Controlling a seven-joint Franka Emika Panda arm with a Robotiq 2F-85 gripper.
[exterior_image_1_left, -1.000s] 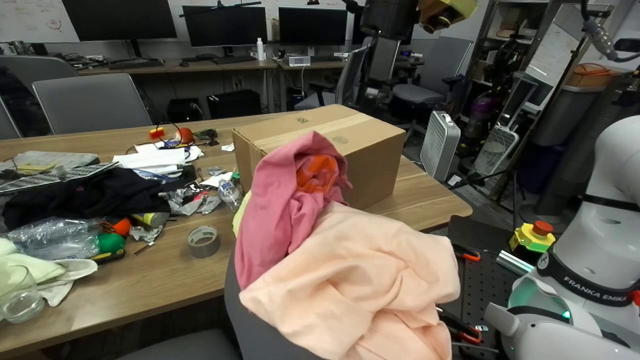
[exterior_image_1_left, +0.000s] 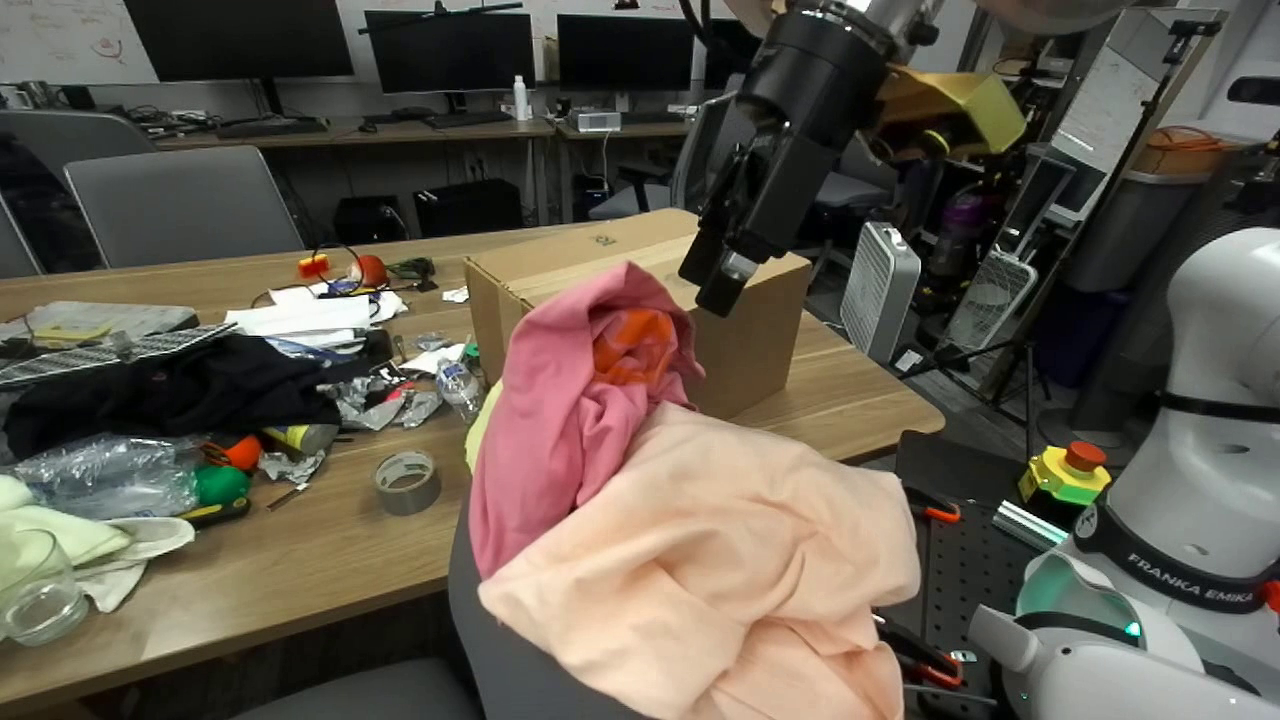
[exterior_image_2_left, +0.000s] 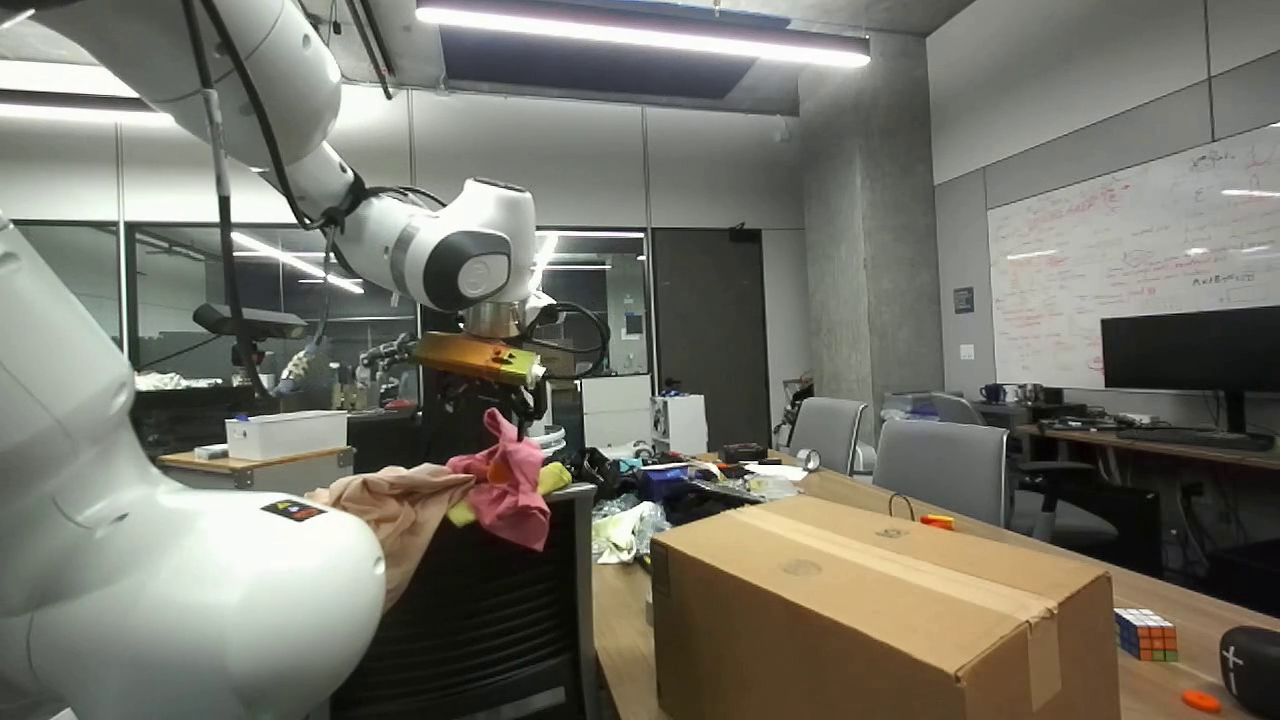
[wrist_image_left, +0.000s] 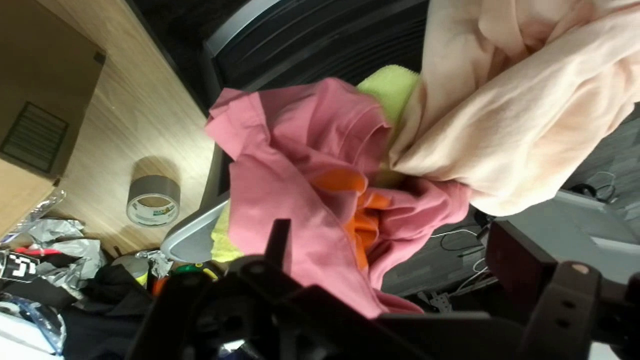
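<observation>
A pink cloth (exterior_image_1_left: 554, 420) is draped over the top of a chair back (wrist_image_left: 198, 231), with an orange cloth (exterior_image_1_left: 633, 346) tucked in its folds. Beside it hangs a large peach cloth (exterior_image_1_left: 720, 552), and a yellow-green cloth (wrist_image_left: 393, 90) peeks out from underneath. My gripper (exterior_image_1_left: 728, 270) is tilted above and close to the pink cloth. In the wrist view its fingers (wrist_image_left: 279, 243) stand wide apart, with the pink and orange cloths below and no cloth visibly gripped.
A big cardboard box (exterior_image_2_left: 864, 600) stands on the table close to the chair. A roll of grey tape (exterior_image_1_left: 408, 482) lies on bare tabletop. Clutter, including a black cloth (exterior_image_1_left: 204, 390) and a drinking glass (exterior_image_1_left: 38, 588), fills the table's far side from the box.
My gripper has come down toward the cloths and now slants in front of the box in exterior view 1. The cloths look unmoved.
</observation>
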